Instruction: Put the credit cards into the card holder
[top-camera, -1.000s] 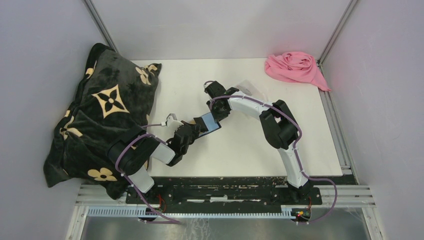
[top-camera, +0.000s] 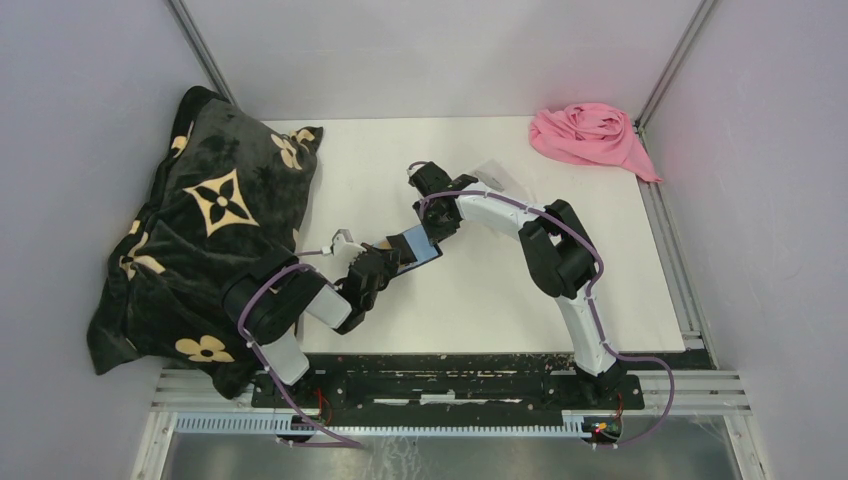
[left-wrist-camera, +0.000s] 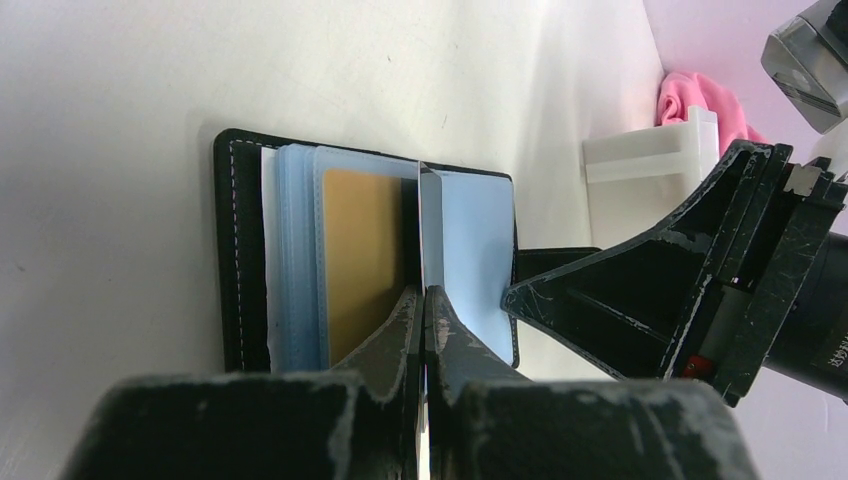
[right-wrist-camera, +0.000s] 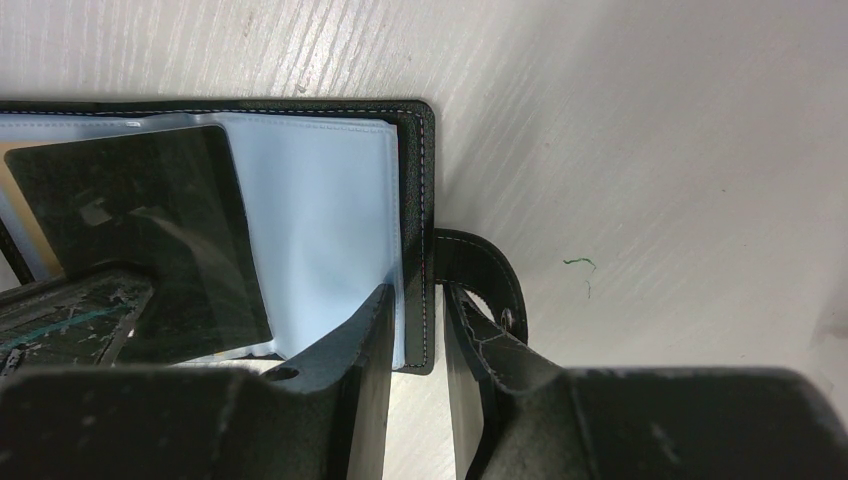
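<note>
The card holder lies open on the table, with pale blue sleeves (right-wrist-camera: 315, 220) over a black cover (right-wrist-camera: 416, 200). A dark card stands over the sleeves; edge-on in the left wrist view, it rises from my left gripper, which is shut on it. A gold-coloured card (left-wrist-camera: 365, 250) shows at the sleeves on the near side of the dark one. My right gripper is at the holder's far end, its fingers a little apart with the cover's edge showing between them. Whether they touch the holder I cannot tell.
The holder's black strap tab (right-wrist-camera: 485, 280) sticks out beside my right fingers. A pink cloth (top-camera: 590, 137) lies at the back right, and a whitish container (top-camera: 500, 178) stands behind the right arm. A dark patterned blanket (top-camera: 215, 210) covers the left side. The front right table is free.
The left forearm has shifted slightly, with its gripper staying at the holder. The right arm and the holder look unmoved.
</note>
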